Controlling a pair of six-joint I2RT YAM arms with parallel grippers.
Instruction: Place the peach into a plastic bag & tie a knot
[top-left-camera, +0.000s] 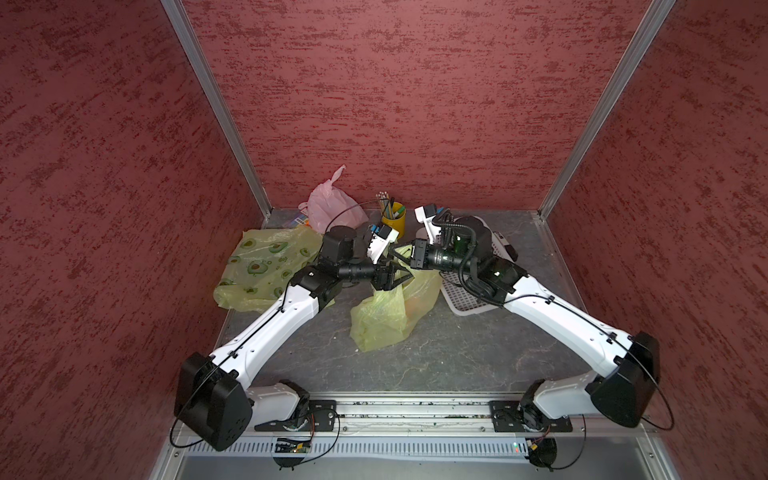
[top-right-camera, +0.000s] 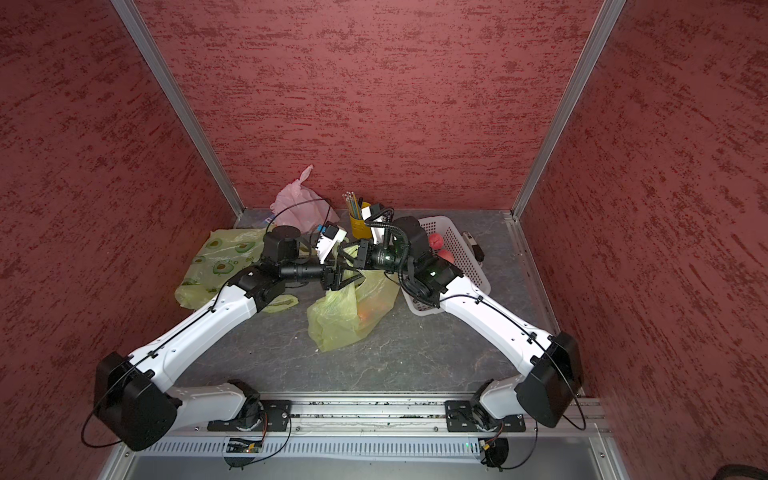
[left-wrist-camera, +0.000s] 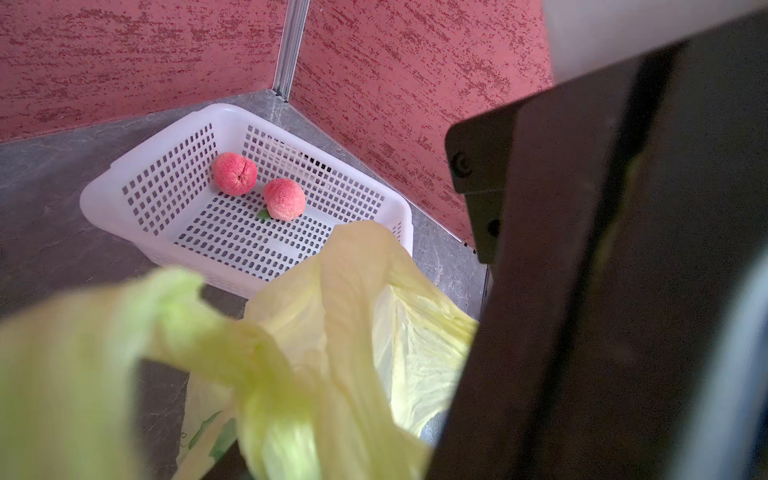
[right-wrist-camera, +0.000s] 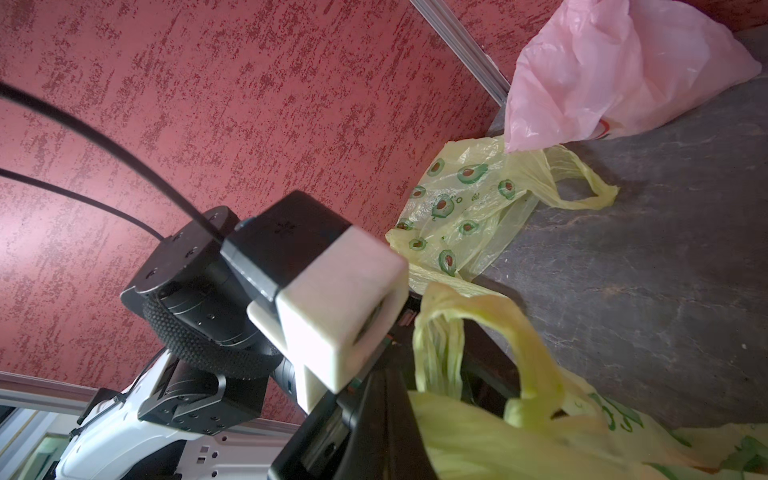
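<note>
A yellow plastic bag stands at the table's middle, with a blurred reddish peach showing through its side. My right gripper is shut on one handle of the bag, its fingers pressed together beside the thin yellow plastic. Close against it, my left gripper is open, and the other handle loops around its fingers. The two grippers cross just over the bag's mouth. Yellow plastic and the dark right gripper fill the near part of the left wrist view, hiding the left fingers there.
A white basket with two peaches stands behind on the right. At the left lies a flat avocado-print bag; a pink bag and a yellow pen cup are at the back. The front table is clear.
</note>
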